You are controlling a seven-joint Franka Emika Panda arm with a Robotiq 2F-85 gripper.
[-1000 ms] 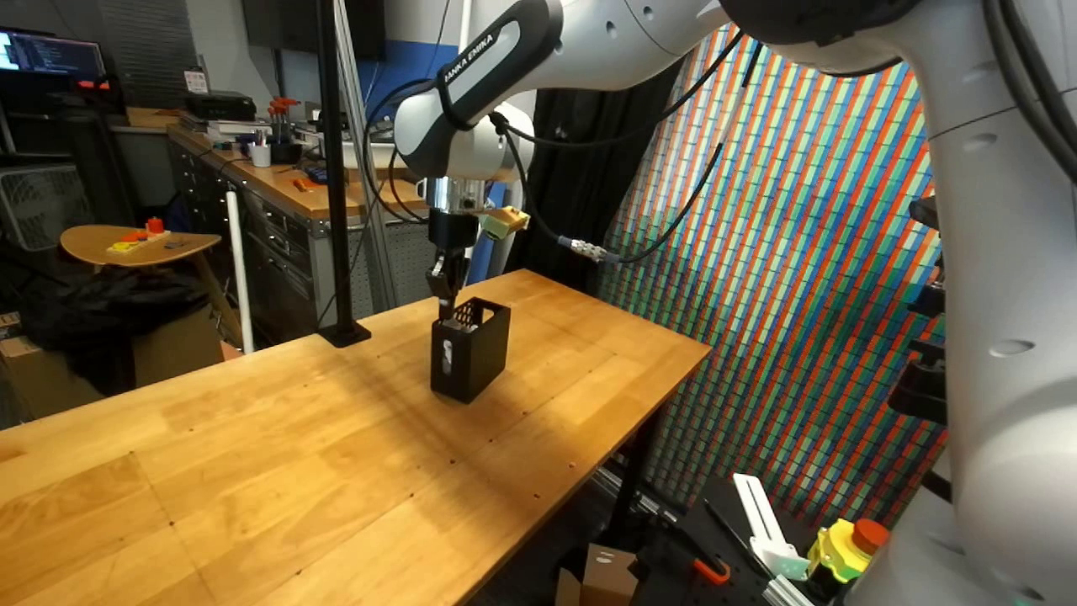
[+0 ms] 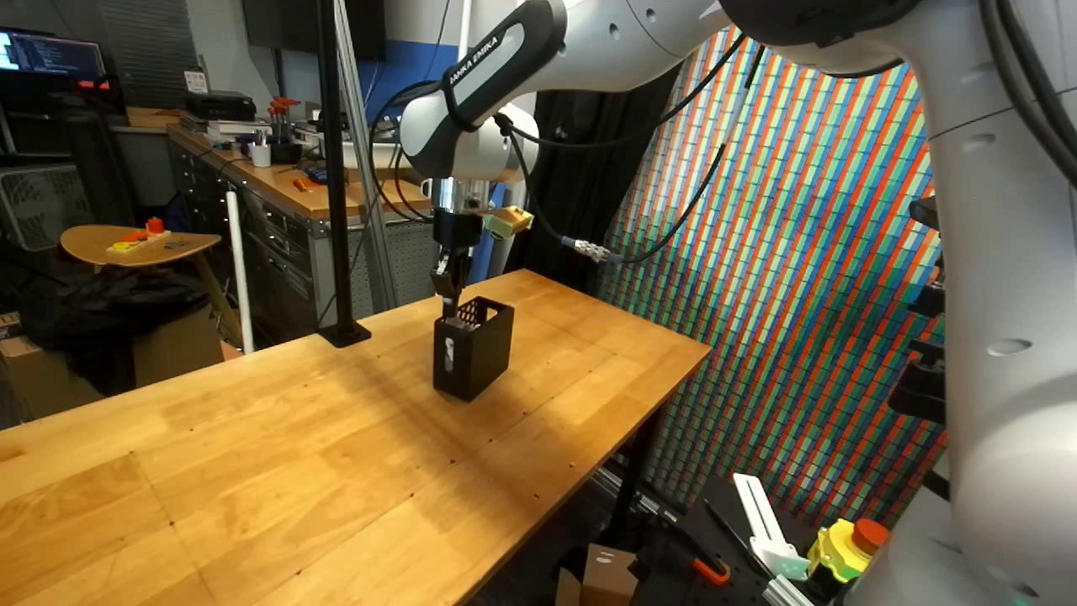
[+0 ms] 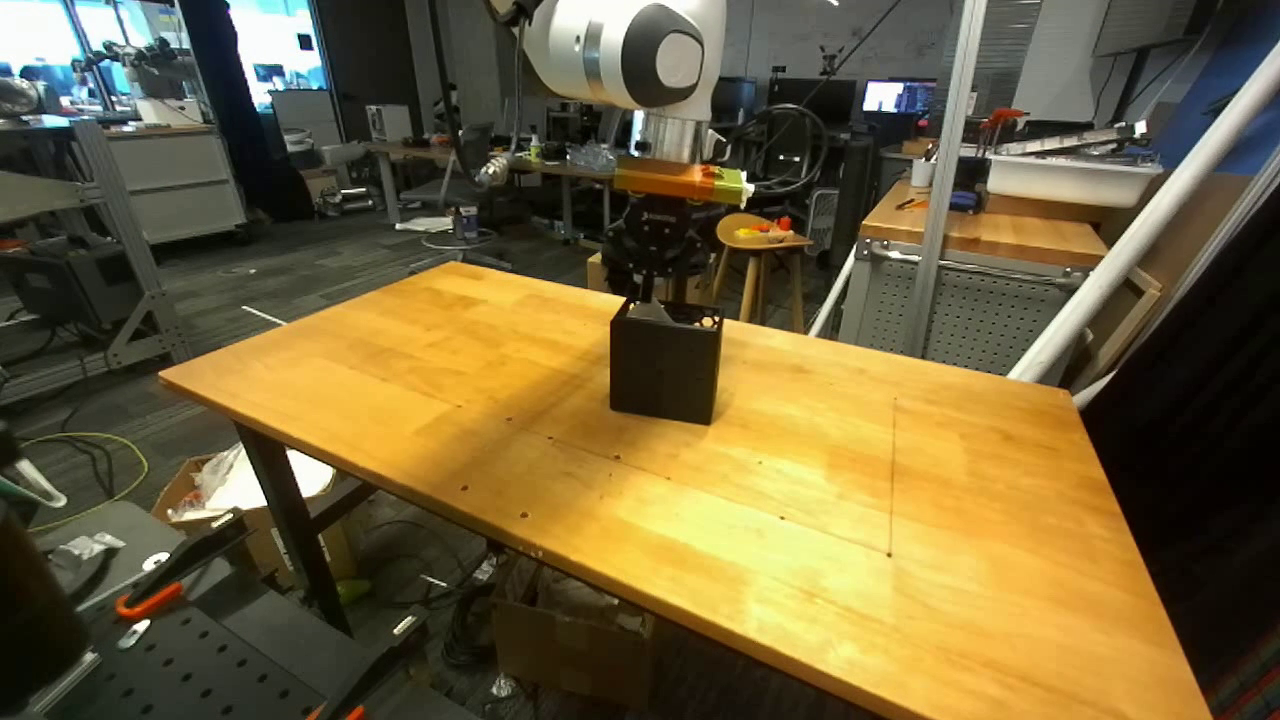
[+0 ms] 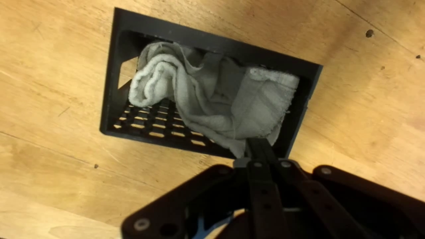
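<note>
A black open-topped box (image 4: 215, 39) with perforated sides stands on the wooden table. Bunched inside it is a grey cloth (image 4: 211, 107), with a rolled edge at one end and a flat folded part at the other. My gripper points down at the box's long side, fingertips together at the opening. A fold of the cloth (image 3: 649, 311) rises to a peak right under the fingers and appears pinched there. The exact contact is partly hidden by the dark fingers. In exterior view 1 the gripper (image 2: 450, 306) reaches the top of the box (image 2: 485, 353).
The table (image 2: 252, 465) is bare around the box, with wide free room. A black upright post (image 2: 345, 332) is fixed at the table's edge, to the left of the box in exterior view 1.
My gripper and the box have both shifted slightly to the right in exterior view 1. The cloth is still inside the box.
</note>
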